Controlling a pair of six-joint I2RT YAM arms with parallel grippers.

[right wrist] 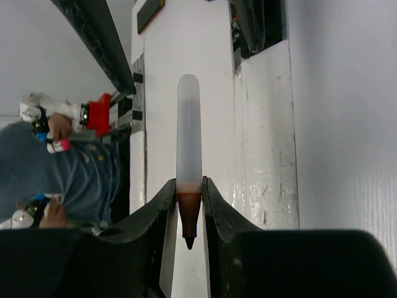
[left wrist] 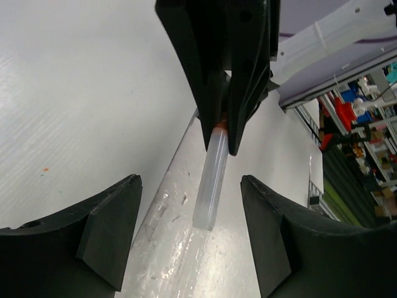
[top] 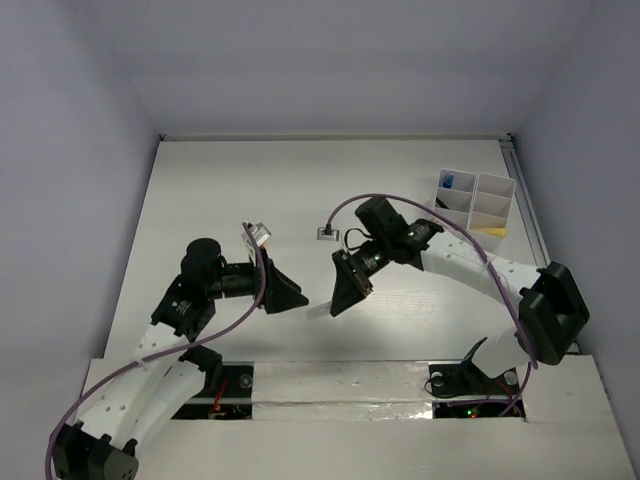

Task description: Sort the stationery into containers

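A translucent pen-like stick with an orange-brown end and dark tip (right wrist: pixel 189 136) is clamped in my right gripper (top: pixel 343 300), its pale end (left wrist: pixel 211 180) pointing out toward my left side. My left gripper (top: pixel 297 300) is open just left of that end, apart from it, nothing between its fingers. In the top view a white compartment organizer (top: pixel 475 182) at the back right holds a small blue item (top: pixel 448 181) and a yellow item (top: pixel 489 232).
The white tabletop (top: pixel 250 170) is bare across the back, left of the organizer. Grey walls enclose the sides and back; the table's front edge runs below both grippers.
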